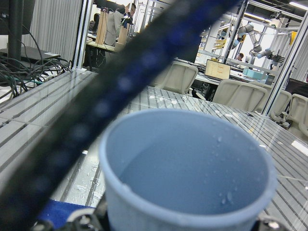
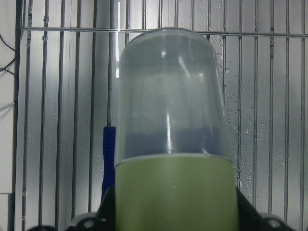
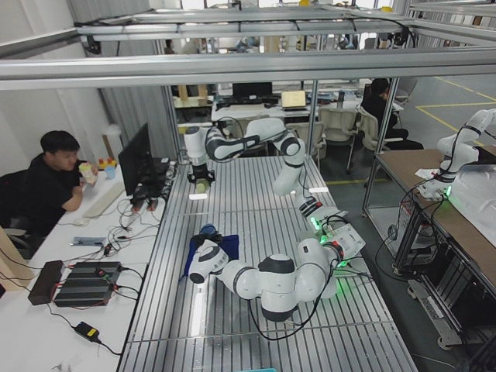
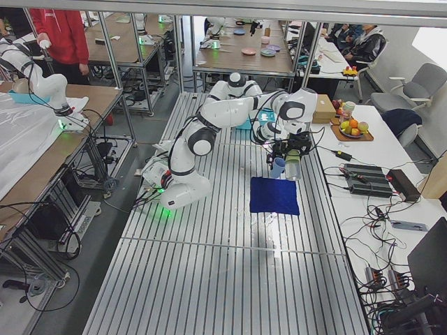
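A light blue cup (image 1: pixel 187 173) fills the left wrist view, held upright by my left gripper (image 3: pixel 208 239) just over a dark blue cloth (image 4: pixel 274 199) on the slatted table. A green cup with a clear upper part (image 2: pixel 173 192) is in my right gripper (image 3: pixel 200 180), which is shut on it at the rear left of the table in the camera left view. The fingers of both grippers are mostly hidden by the cups.
The slatted metal table (image 4: pixel 209 286) is largely clear around the cloth. A side desk with monitor, cables and black boxes (image 3: pixel 85 291) runs along one edge. A fruit tray (image 4: pixel 353 132) stands on that desk.
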